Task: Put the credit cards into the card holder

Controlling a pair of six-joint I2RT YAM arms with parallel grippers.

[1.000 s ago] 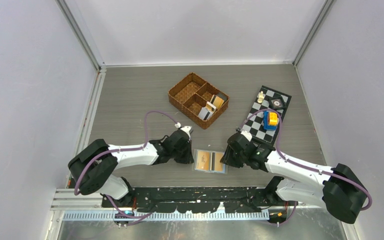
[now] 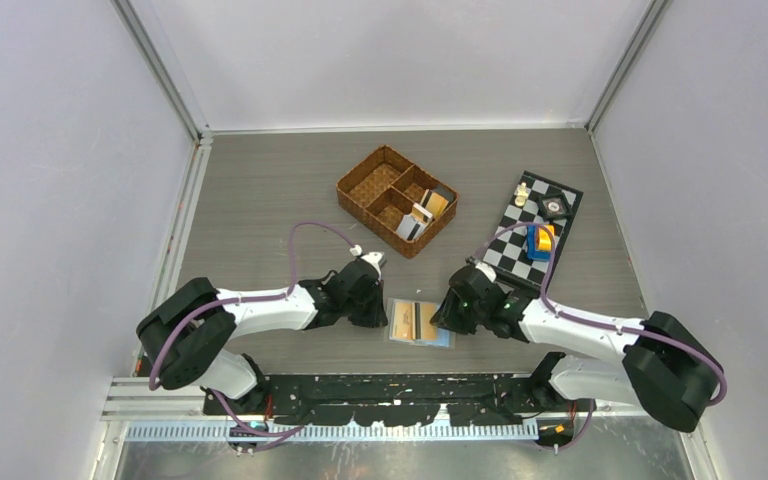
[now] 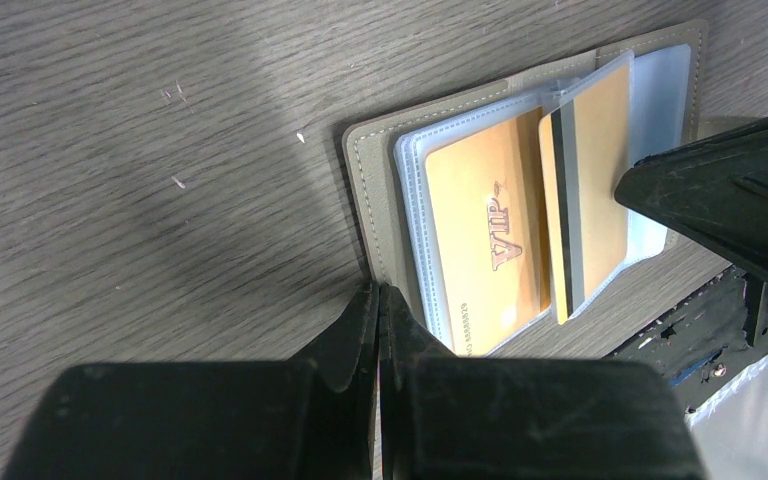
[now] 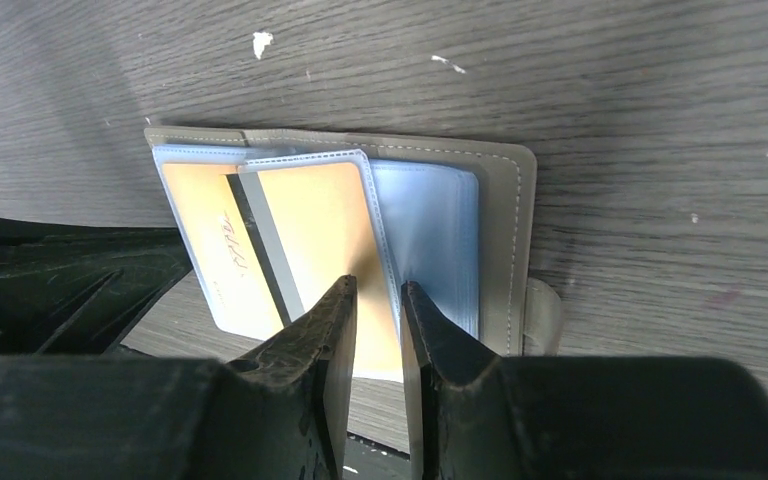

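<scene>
The grey card holder (image 4: 505,230) lies open on the table between my grippers, with pale blue clear sleeves. One sleeve holds a gold VIP card (image 3: 470,240). Over it leans a sleeve flap with a striped gold card (image 3: 600,170), baring a blue sleeve (image 4: 440,230) on the right. My left gripper is shut, its tips at the holder's left edge; whether they pinch the cover, I cannot tell. In the right wrist view my right gripper is narrowly open, the flap's free edge running between its fingers.
A wicker basket (image 2: 365,212) with loose cards (image 2: 413,226) stands at the back centre. Toward the right lies a checkered board (image 2: 508,258) bearing a blue and yellow object (image 2: 544,240). The table's left rear is clear.
My right gripper has shifted left over the holder. The striped card's flap has swung leftward, and blue sleeve shows at the holder's right. My left arm has stayed put.
</scene>
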